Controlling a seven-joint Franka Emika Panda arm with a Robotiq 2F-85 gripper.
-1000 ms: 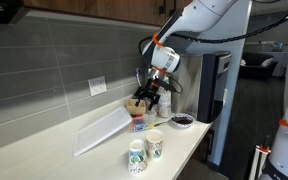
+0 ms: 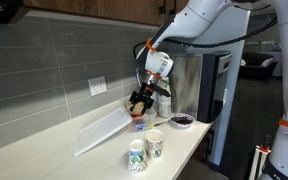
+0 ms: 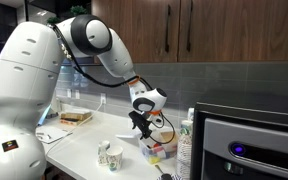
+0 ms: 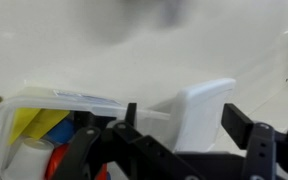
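My gripper point(image 2: 139, 103) hangs low over the back of the counter, close to a clear bin point(image 3: 154, 151) of colourful items. In the wrist view its dark fingers point(image 4: 131, 117) stand apart. Between and beyond them shows the rounded edge of a white piece point(image 4: 200, 100); contact with it cannot be made out. The same view has the clear bin point(image 4: 69, 101) at lower left, with yellow, blue and red things inside. A large white panel point(image 2: 102, 131) rests on the counter, left of the gripper.
Two patterned cups point(image 2: 137, 158) point(image 2: 154, 144) stand toward the front. A bowl of dark contents point(image 2: 182, 120) sits at the right, and a brown item point(image 3: 162, 134) is by the bin. The counter's left side, in the second exterior view, holds a small brown stack and a flat white sheet.
Over the last second my gripper has come down and a little left, toward the bin and the panel. The panel, cups and bowl look unmoved.
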